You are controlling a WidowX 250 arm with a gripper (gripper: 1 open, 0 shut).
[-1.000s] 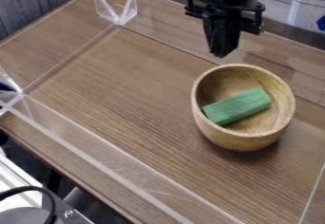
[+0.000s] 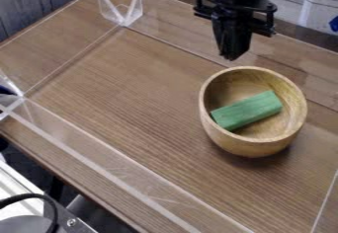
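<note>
A wooden bowl (image 2: pixel 251 138) sits on the right side of the wooden surface, holding a green rectangular block (image 2: pixel 246 110) that lies slantwise in it. Above and behind the bowl is my black gripper (image 2: pixel 230 51), shut, with nothing visible between its fingers and clear of the bowl.
Clear plastic walls (image 2: pixel 121 10) border the wooden work area at the back and left. The middle and left of the surface are bare. A dark cable with grey hardware (image 2: pixel 27 219) is at the bottom left corner.
</note>
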